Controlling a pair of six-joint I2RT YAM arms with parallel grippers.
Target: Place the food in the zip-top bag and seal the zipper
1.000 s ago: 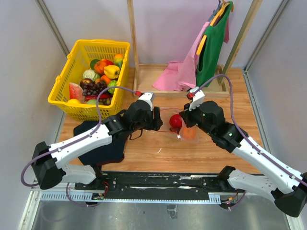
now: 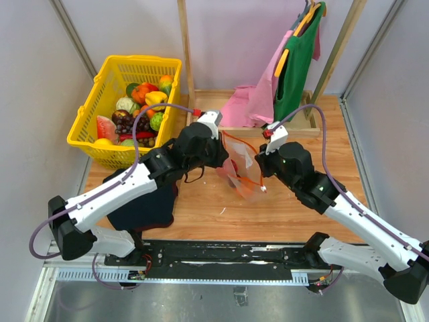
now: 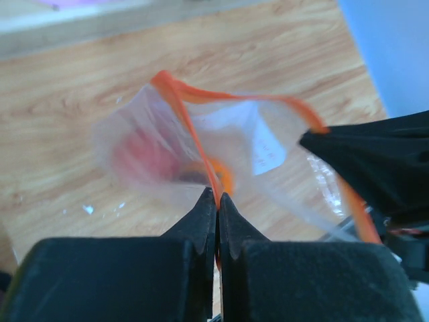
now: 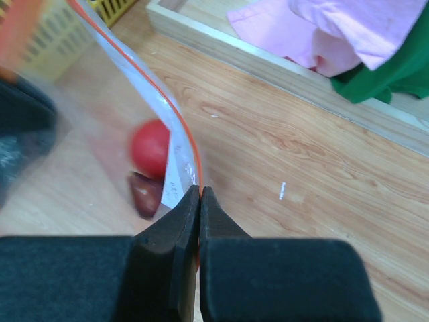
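A clear zip bag with an orange-edged mouth hangs between my two grippers, its mouth gaping. My left gripper is shut on one side of the rim; the orange strip runs down between its fingers. Across from it, my right gripper is shut on another part of the rim. Inside the bag lie a round red food item and a dark red one. Something orange also shows through the plastic in the left wrist view. From the top, the bag's film blurs the contents.
A yellow basket full of produce stands at the back left. Dark cloth lies under the left arm. Behind the bag is a wooden rack with pink and green clothes. Bare tabletop lies in front.
My left gripper has moved slightly right and up in the top view, nearer the right one. The bag has swung, its orange rim now showing as a loop. The red food is less clearly seen.
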